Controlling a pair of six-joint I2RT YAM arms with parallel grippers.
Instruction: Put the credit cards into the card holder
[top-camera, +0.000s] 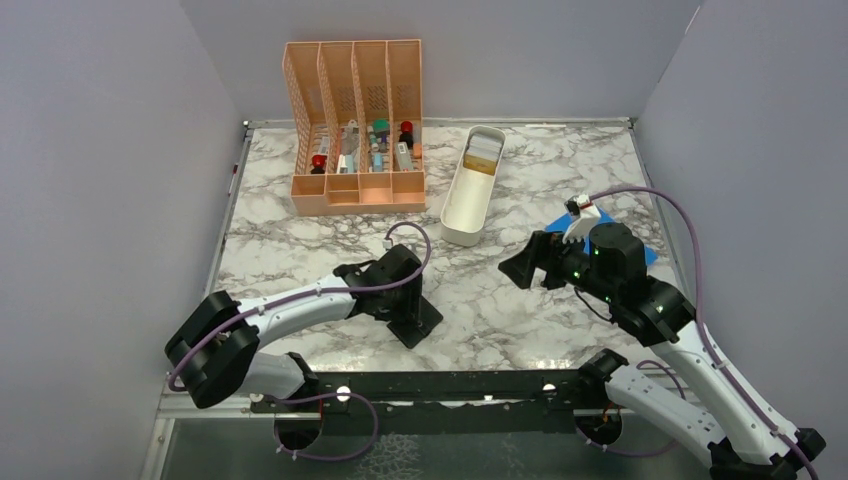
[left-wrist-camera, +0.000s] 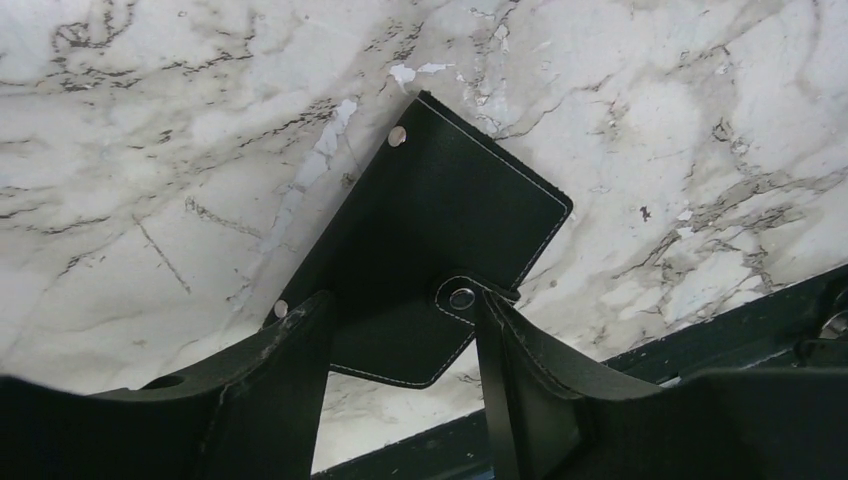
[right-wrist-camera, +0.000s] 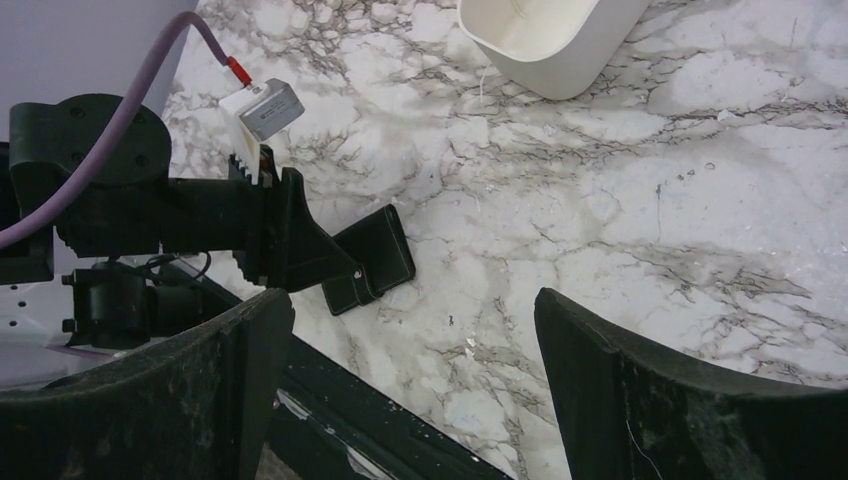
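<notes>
The black card holder (left-wrist-camera: 430, 210) lies closed on the marble table, its snap strap fastened; in the top view the holder (top-camera: 428, 325) is partly hidden by the left arm. My left gripper is over its near part, fingers apart, the left one overlapping the holder and the right one by the snap. In the white bin (top-camera: 468, 208), several flat cards (top-camera: 481, 155), yellowish and pale, rest at the far end. Off to the right of the holder, my right gripper stands open above bare table, nothing between its fingers.
A peach organizer (top-camera: 360, 195) with several small items stands at the back left. Something flat and blue (top-camera: 557, 222) lies partly behind the right arm. Between the holder and the right gripper the table is bare.
</notes>
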